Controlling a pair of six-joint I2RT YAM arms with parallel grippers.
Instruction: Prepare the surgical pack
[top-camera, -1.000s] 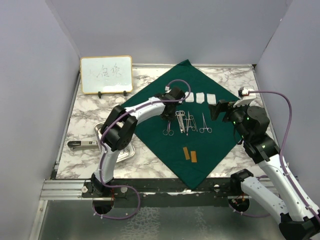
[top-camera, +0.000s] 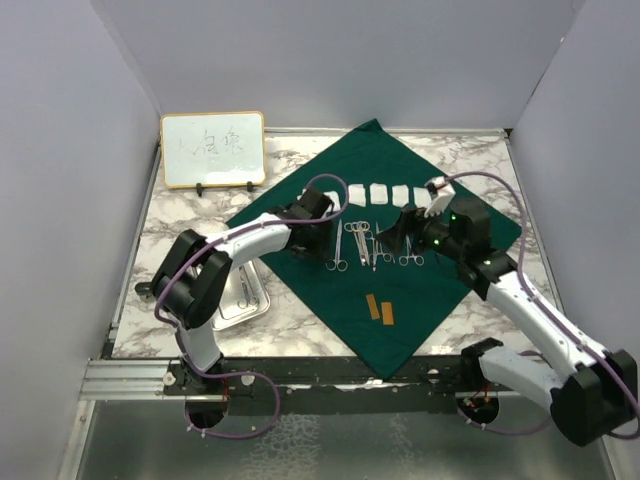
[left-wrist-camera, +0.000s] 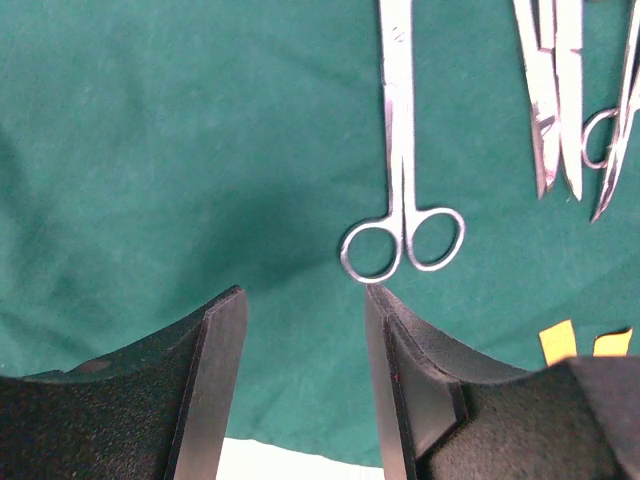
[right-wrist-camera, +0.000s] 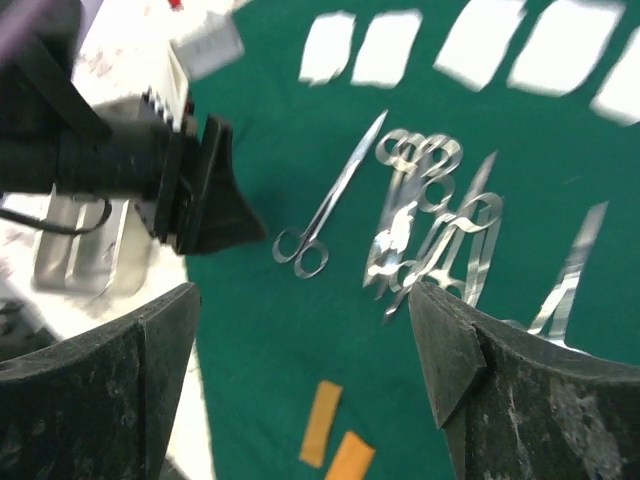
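Note:
My left gripper hangs over the green drape, open, just left of long scissors; in the left wrist view the scissors' rings lie just beyond its fingertips. My right gripper is over the drape's right part, open, above the instruments. Several clamps and scissors lie in the middle, with more scissors at their right. A row of white gauze pieces lies behind them, two orange strips in front.
A metal tray with instruments stands on the marble table at left, partly hidden by my left arm. A whiteboard stands at back left. Bare table borders the drape.
My left gripper has moved left, off the middle of the scissors. My right arm has swung left and down over the instruments from the drape's right edge.

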